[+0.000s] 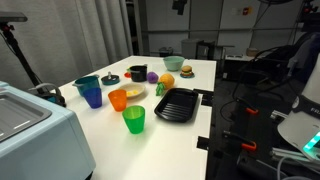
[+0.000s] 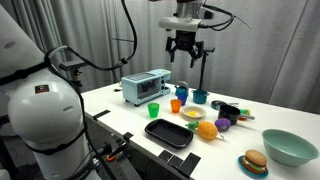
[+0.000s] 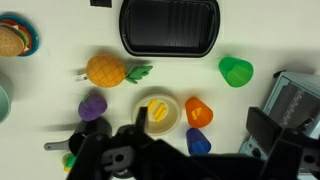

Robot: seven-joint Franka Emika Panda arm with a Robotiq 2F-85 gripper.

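High above the table, my gripper (image 2: 184,54) hangs open with nothing between its fingers. The wrist view looks down past the gripper at a round plate (image 3: 175,124) with yellow pieces on it. An orange cup (image 3: 199,113) and a blue cup (image 3: 198,141) stand beside that plate. Apart from them is a green cup (image 3: 236,71). A toy pineapple (image 3: 105,70) with green leaves lies near the black tray (image 3: 168,45), which looks empty. Close to a black pot (image 3: 90,140) is a purple toy (image 3: 92,107).
A toaster oven (image 2: 147,86) stands on the table's far left in exterior view 2. On the right are a pale green bowl (image 2: 290,146) and a toy burger (image 2: 256,158) on a blue plate. Bare white tabletop lies around the green cup (image 1: 134,120).
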